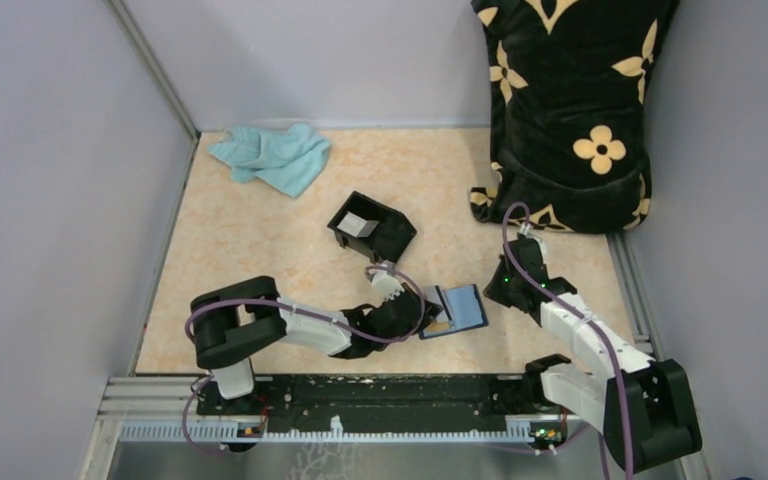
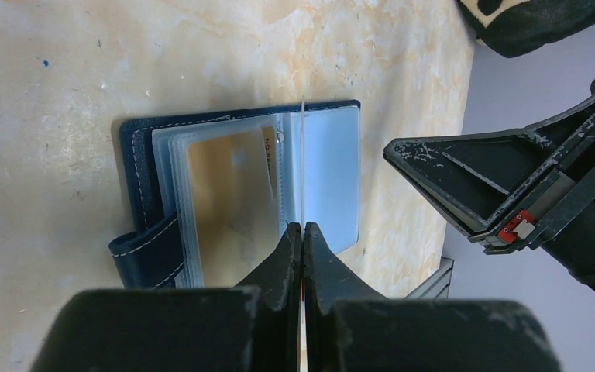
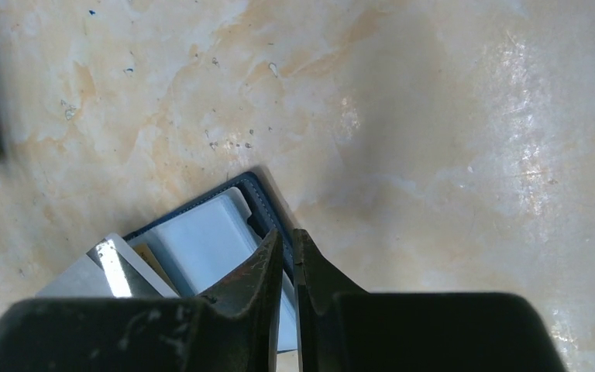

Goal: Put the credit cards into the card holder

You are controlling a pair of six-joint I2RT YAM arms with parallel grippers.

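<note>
The dark blue card holder (image 1: pixel 468 308) lies spread open near the table's front edge, its clear sleeves (image 2: pixel 172 167) and a tan insert (image 2: pixel 228 198) showing. Above it, my left gripper is shut on a thin card (image 2: pixel 302 167), seen edge-on in the left wrist view. The right wrist view shows that card's silvery face (image 3: pixel 112 267) over the holder's left part. Whether its edge is inside a sleeve, I cannot tell. Just right of the holder, my right gripper (image 1: pixel 490 295) has its fingers nearly together, a narrow empty gap between them.
Behind the holder stands a black box (image 1: pixel 395 238) with a pale card (image 1: pixel 357 225) inside. A light blue cloth (image 1: pixel 275 158) lies at the back left, and a black patterned cushion (image 1: pixel 570 110) leans at the back right. Left of the box the table is bare.
</note>
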